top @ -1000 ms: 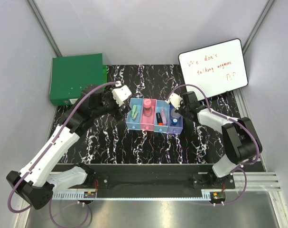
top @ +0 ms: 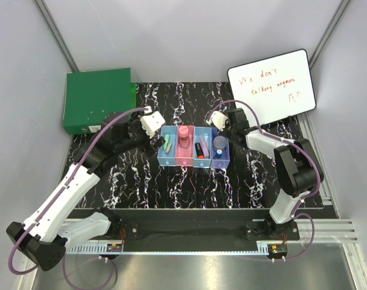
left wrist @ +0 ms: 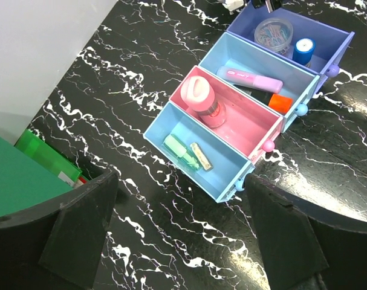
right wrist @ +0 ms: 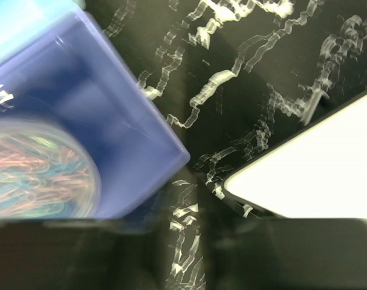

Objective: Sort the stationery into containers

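Note:
Four joined bins stand mid-table. In the left wrist view, the near light blue bin (left wrist: 156, 130) holds a green item (left wrist: 179, 148) and a small pale stick (left wrist: 201, 157). A pink-lidded bottle (left wrist: 202, 99) stands in the pink bin (left wrist: 256, 124). The other light blue bin (left wrist: 231, 51) contains a pink-purple stick (left wrist: 251, 79) and a black-and-orange item (left wrist: 280, 103). Inside the dark blue bin (left wrist: 337, 36) are a round tub of paper clips (left wrist: 274, 34) and a blue-topped cylinder (left wrist: 304, 51). My left gripper is open and empty beside the bins. By the dark blue bin's edge, my right gripper is partly open, its fingers blurred, table showing between them.
A green box (top: 98, 99) sits at the back left, and a whiteboard (top: 274, 87) with red writing leans at the back right. Bare marble-patterned table (top: 171, 190) lies in front of the bins.
Over the last second the whole row of bins has shifted slightly left, its right end a little toward the back. The right arm moved left alongside it. The left arm has barely moved.

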